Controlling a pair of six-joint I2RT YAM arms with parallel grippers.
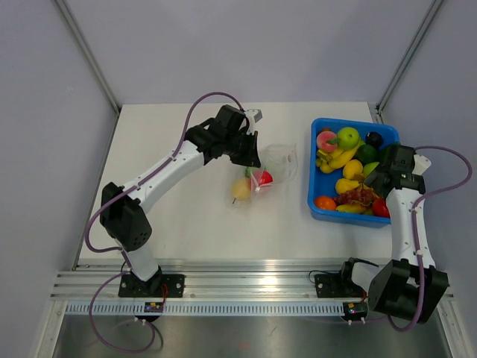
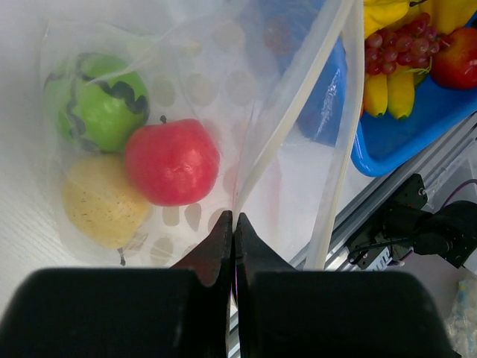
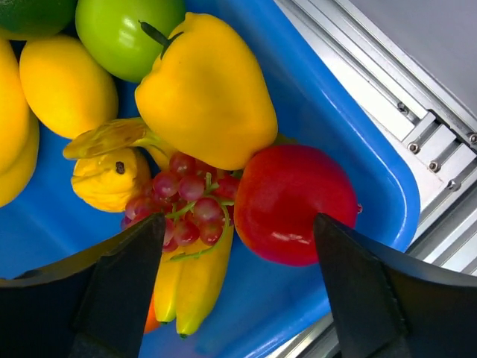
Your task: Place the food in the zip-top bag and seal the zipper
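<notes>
The clear zip top bag lies mid-table with its mouth facing right. Inside are a green round food, a red apple-like food and a tan pear-like food. My left gripper is shut on the bag's rim, its fingertips together on the thin plastic, which spreads open beside them. Over the right side of the blue bin, my right gripper stands open. Below its fingers are a red fruit and a bunch of red grapes; it grips neither.
The blue bin, right of the bag, holds several foods, including a yellow pepper, a green apple and an orange. The white table is bare to the left and front.
</notes>
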